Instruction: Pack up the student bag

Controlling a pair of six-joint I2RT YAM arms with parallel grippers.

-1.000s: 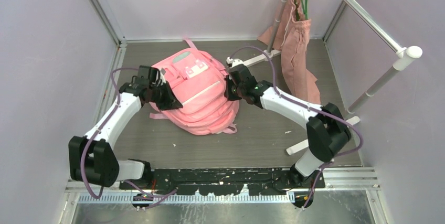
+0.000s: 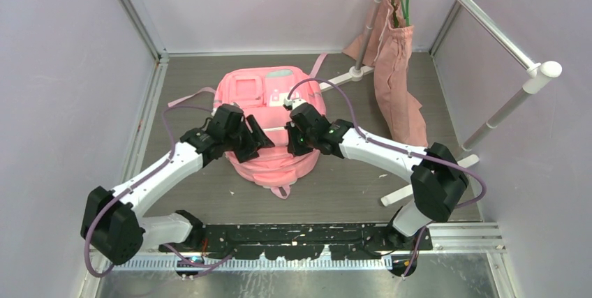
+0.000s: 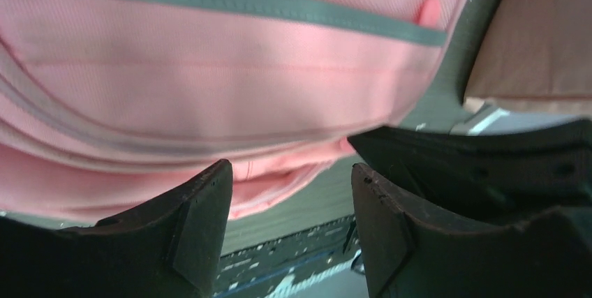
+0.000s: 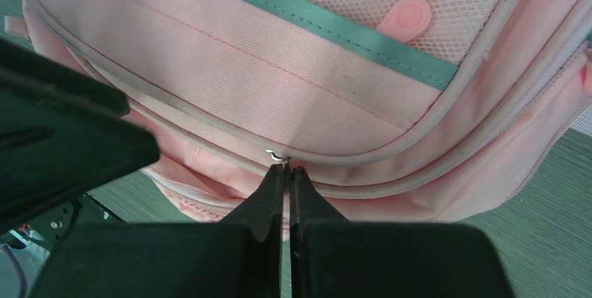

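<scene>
The pink backpack [image 2: 269, 172] lies on the floor beneath both grippers, its top upper-left of centre in the top view. My left gripper is open over the pink fabric and piping, nothing between its fingers. My right gripper is shut on a small metal zipper pull [image 4: 278, 155] at the piping along the bag's curved edge. The left gripper's dark body [image 4: 70, 130] reaches into the right wrist view from the left, close beside it.
Pink trousers [image 2: 394, 88] hang on a white rack [image 2: 502, 33] at the right. Bare floor [image 2: 349, 193] shows around the bag, with walls on three sides.
The backpack has turned to sit more upright in the top view and shifted down. My left gripper moved right and is open. My right gripper moved slightly left and down.
</scene>
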